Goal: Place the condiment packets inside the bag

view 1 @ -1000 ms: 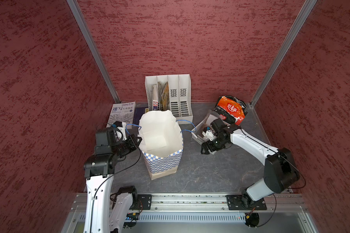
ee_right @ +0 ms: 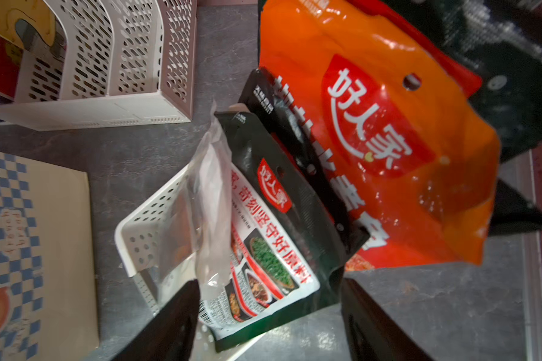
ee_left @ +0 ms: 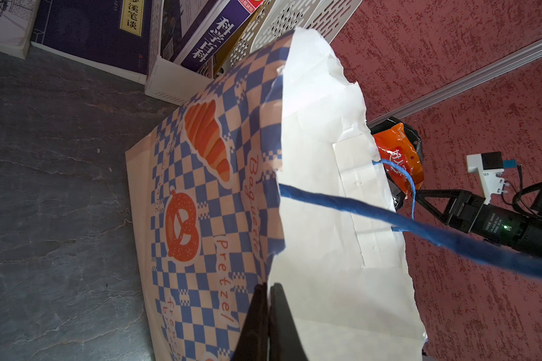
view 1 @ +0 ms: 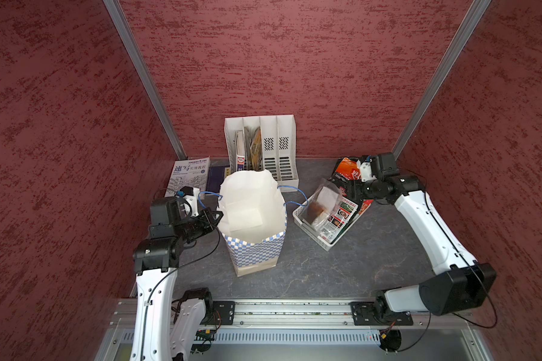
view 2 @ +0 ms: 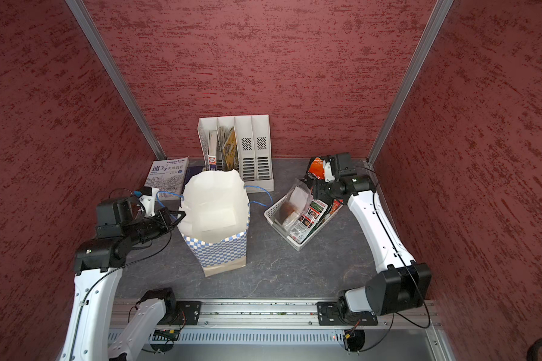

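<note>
The blue-and-white checkered paper bag [view 1: 256, 249] stands upright with its mouth wide open; its inside looks pale and empty from above. My left gripper is shut on the bag's left rim, with the thin paper edge between its fingers. At the right, my right gripper [view 1: 355, 191] is open above the packets, its fingers [ee_right: 373, 328] well apart. Below it in the right wrist view lie a dark condiment packet [ee_right: 271, 186] with a white label and a large orange packet [ee_right: 379, 120]. Nothing shows held in the right gripper.
The white basket [view 1: 326, 245] holds a clear plastic-wrapped item [view 1: 322, 204] beside the dark packet. Behind stand a white file rack [view 1: 286, 150] and, at the left, books [view 1: 188, 174]. Bare counter lies between bag and basket and in front of the basket.
My right gripper has moved from over the basket toward the back right, and its arm now covers part of the orange packet. The basket has shifted slightly forward. The left gripper has barely moved.
</note>
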